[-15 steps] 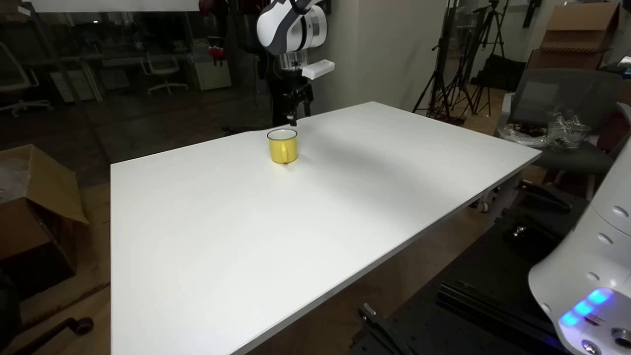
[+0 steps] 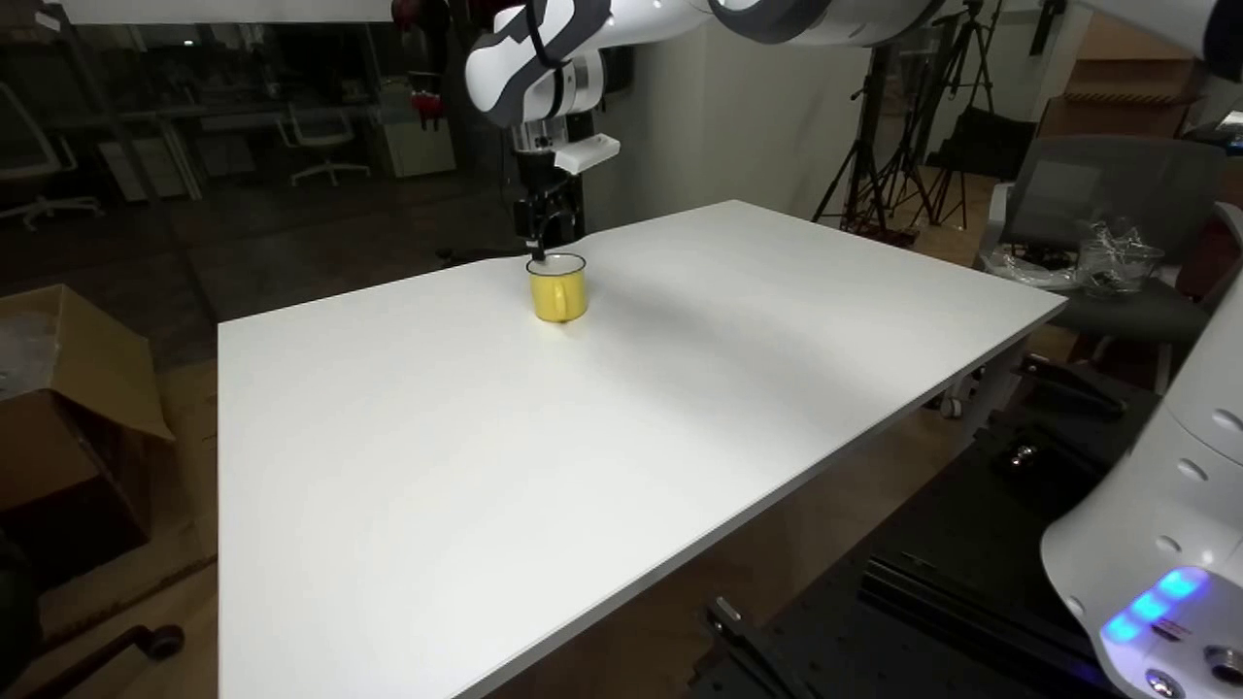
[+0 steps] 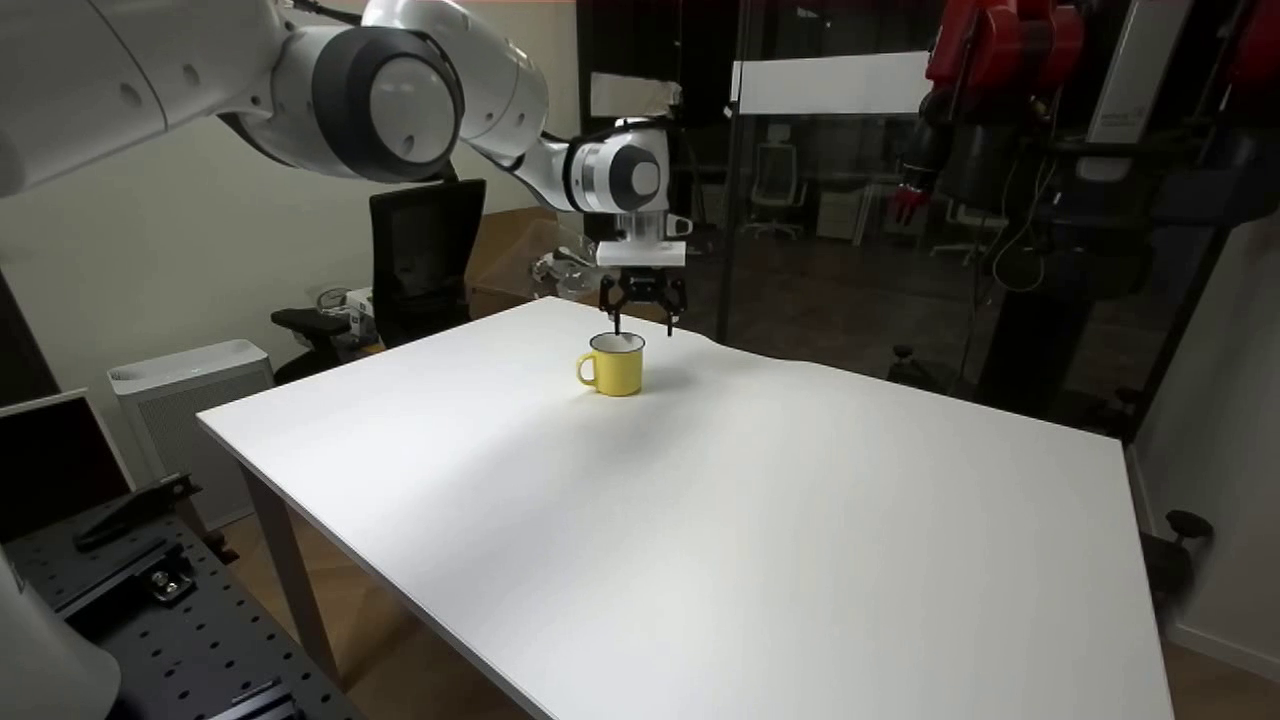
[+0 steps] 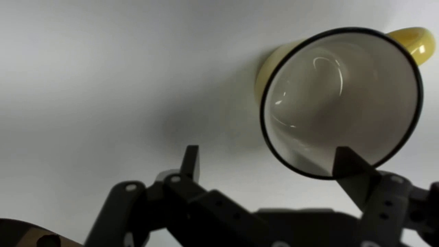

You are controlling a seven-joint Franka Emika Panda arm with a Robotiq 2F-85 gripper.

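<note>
A yellow mug (image 2: 559, 291) with a white inside and a dark rim stands upright on the white table, close to its far edge. My gripper (image 3: 643, 332) is open at the mug, its fingers pointing down and spread apart. In the wrist view one finger (image 4: 349, 162) overlaps the rim of the mug (image 4: 341, 94), while the other finger (image 4: 190, 162) is over bare table outside it. Whether the overlapping finger touches the mug cannot be told. The handle (image 4: 415, 43) points away from my gripper in that view. Nothing is held between the fingers.
Apart from the mug, the white table (image 2: 466, 501) is clear, with wide free room on its near side. A cardboard box (image 2: 82, 408) sits off the table at the left. A chair (image 2: 1107, 221) stands beyond the right edge.
In exterior view 1 my gripper has shifted left and lower, toward the mug's rim. The mug stays where it was.
</note>
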